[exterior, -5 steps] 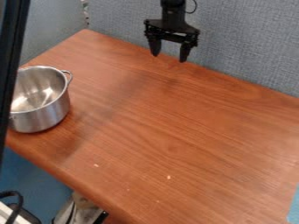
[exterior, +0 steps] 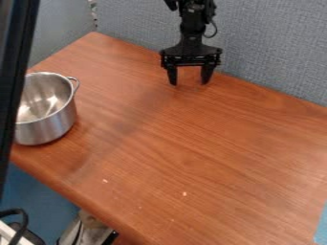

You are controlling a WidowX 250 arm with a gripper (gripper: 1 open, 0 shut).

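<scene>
My black gripper (exterior: 189, 73) hangs at the back of the wooden table (exterior: 192, 163), near the grey wall, its two fingers pointing down and apart with nothing seen between them. A steel pot (exterior: 46, 117) with a side handle stands at the table's left edge, well to the left and front of the gripper.
The middle and right of the table are bare. A grey padded wall (exterior: 269, 48) runs along the back. A black vertical frame and some cables are at the near left.
The gripper has come down from higher up by the back wall, moving lower and slightly forward. The pot has not moved.
</scene>
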